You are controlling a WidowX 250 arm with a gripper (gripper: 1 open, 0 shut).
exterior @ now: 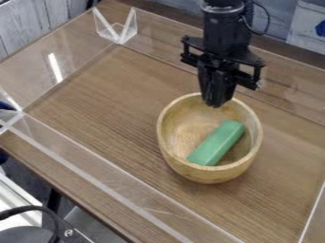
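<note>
A round wooden bowl (176,135) sits on the table, holding a green bar-shaped object (219,142) lying diagonally in its right part. The black robot gripper (218,97) points down just over the bowl's back rim; it looks shut, with nothing visible between its fingers.
The wooden table (89,104) is largely clear to the left and at the right. A small transparent object (114,27) stands at the back left. Black cables (36,218) show at the bottom left corner, and a pale panel edges the back right.
</note>
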